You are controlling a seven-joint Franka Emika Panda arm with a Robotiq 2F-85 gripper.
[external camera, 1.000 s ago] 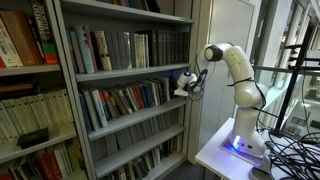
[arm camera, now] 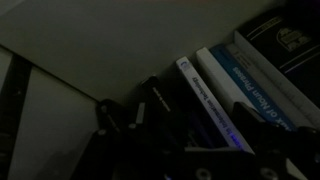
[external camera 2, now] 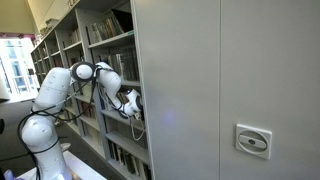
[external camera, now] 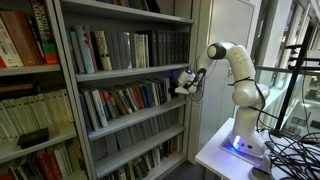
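Note:
In the dim wrist view, a slim white book (arm camera: 212, 105) with bluish-purple spine lettering leans among other books. My gripper has its dark fingertips apart, with the slim book's spine showing in the space between them. Whether either finger touches a book is too dark to tell. From outside, the gripper (external camera: 181, 90) is at the right end of the middle book row, close to the shelf front. The second exterior view has the gripper (external camera 2: 134, 120) against the shelf, its tips hard to make out.
Right of the slim book stand a white-and-blue book (arm camera: 255, 88) and a thick black book (arm camera: 290, 45). Dark volumes are on its left. The grey shelf board (external camera: 130, 121) runs below the row; a tall grey panel (external camera 2: 185, 90) closes the shelf's end.
The arm holds nearly the same pose at the shelf. No book has visibly moved.

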